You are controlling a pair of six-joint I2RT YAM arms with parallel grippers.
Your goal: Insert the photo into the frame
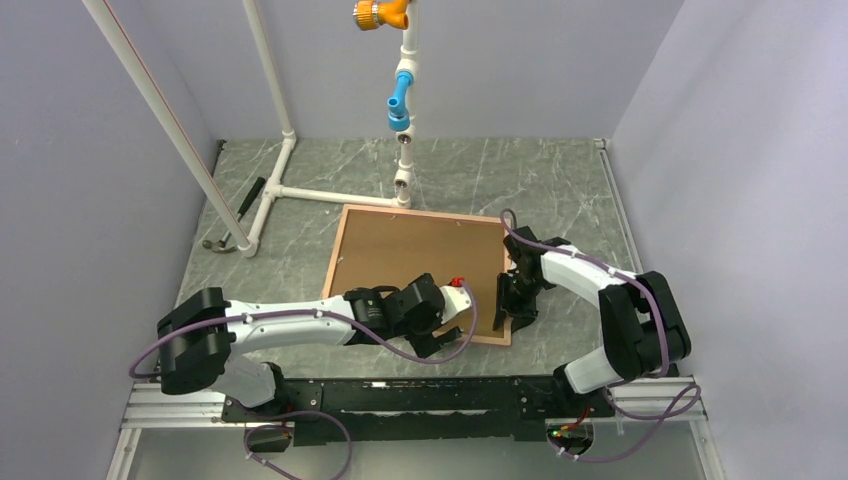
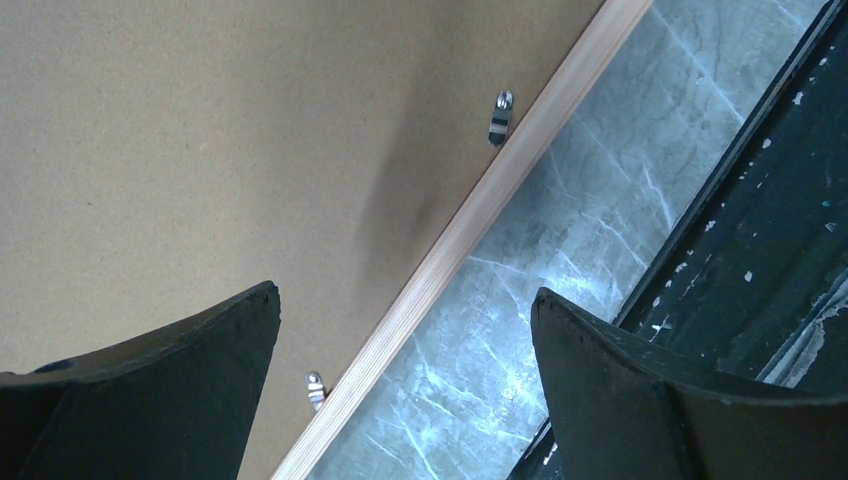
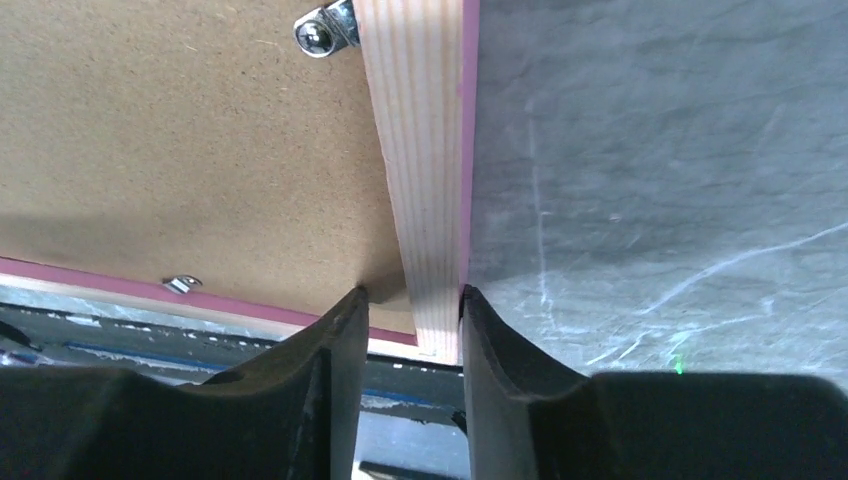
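Note:
The picture frame [image 1: 425, 212] lies with its wooden rim around a brown backboard [image 1: 400, 250]; no photo shows. In the left wrist view my left gripper stands open above the front rail [image 2: 480, 205], nothing between its fingers. Small metal clips [image 2: 501, 118] sit along that rail. My right gripper is part open at the front right corner, its fingers on either side of the right rail [image 3: 418, 160]. The outer finger [image 3: 474, 320] looks against the rail; the inner one stands apart from it, over the board.
White pipes [image 1: 335, 196] with a blue fitting [image 1: 399, 100] run behind the frame. At the left lies a black-handled tool [image 1: 250, 197]. A dark beam [image 1: 415, 393] bounds the front. Grey marbled tabletop [image 1: 560, 180] is clear at the back right.

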